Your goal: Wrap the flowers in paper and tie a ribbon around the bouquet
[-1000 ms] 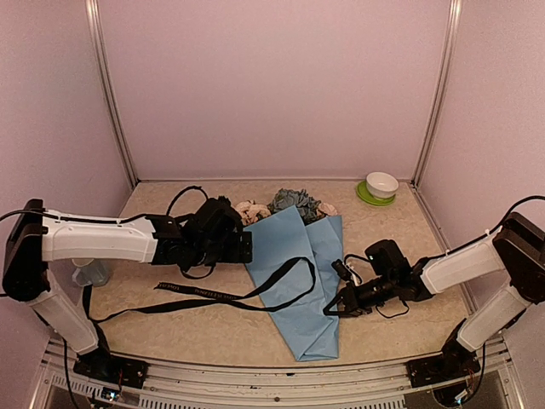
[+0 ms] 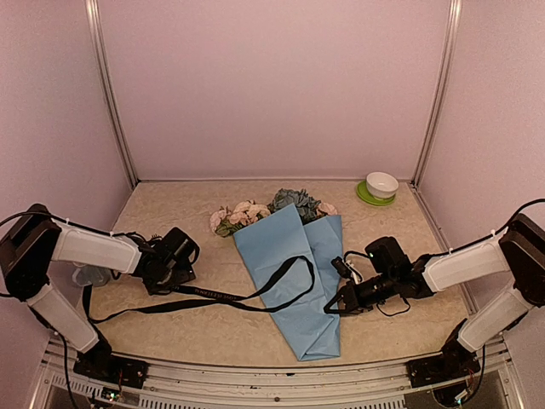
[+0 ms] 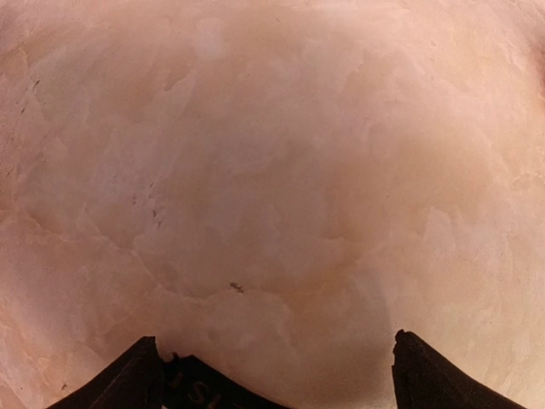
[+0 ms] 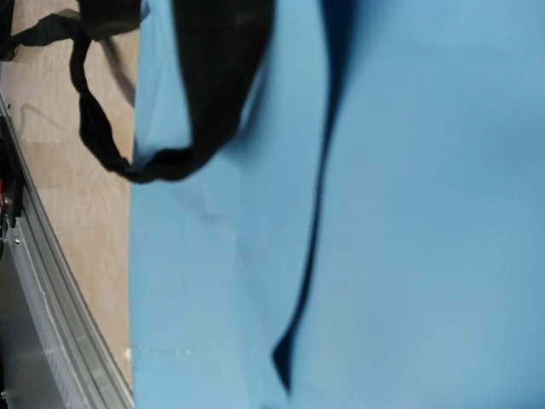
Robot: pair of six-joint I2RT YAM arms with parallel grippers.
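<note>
Blue wrapping paper lies folded at the table's centre, with pink and grey-blue fake flowers showing above it. A long black printed ribbon loops across the paper and runs left; in the left wrist view its printed end lies at the bottom between the fingertips of my open left gripper, which is low over the table at the left. My right gripper rests shut at the paper's lower right part; its fingers are not visible in the right wrist view.
A white bowl on a green plate stands at the back right. A clear container sits at the far left, partly behind the left arm. The table's back left is clear.
My left gripper has moved from above the paper's left edge down and leftward onto the ribbon at the left. The right arm has stayed in place.
</note>
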